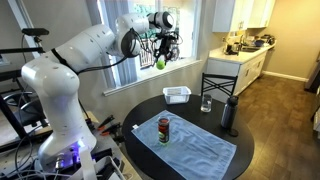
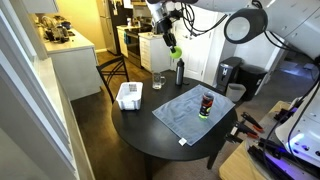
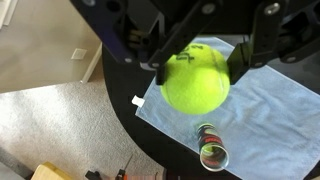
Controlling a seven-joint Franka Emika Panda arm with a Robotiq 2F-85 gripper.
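Observation:
A bright green ball [image 3: 195, 82] with dark lettering is gripped between the fingers of my gripper, shut on its two sides. In exterior view 1, the gripper [image 1: 160, 50] hangs high above the table's far side with the ball [image 1: 161, 62] beneath it. Exterior view 2 shows the ball [image 2: 177, 53] held well clear of the table. An upright can with red and green on it [image 1: 163, 130] stands on the blue cloth [image 1: 195, 150]. From above, its round opening [image 3: 214, 156] shows below the ball, apart from it.
On the round black table [image 1: 150, 110] are a white bin [image 1: 177, 95], a clear glass [image 1: 206, 102] and a tall dark bottle [image 1: 229, 111]. A black chair [image 1: 217, 84] stands behind. Bare cloth lies right of the can in exterior view 1.

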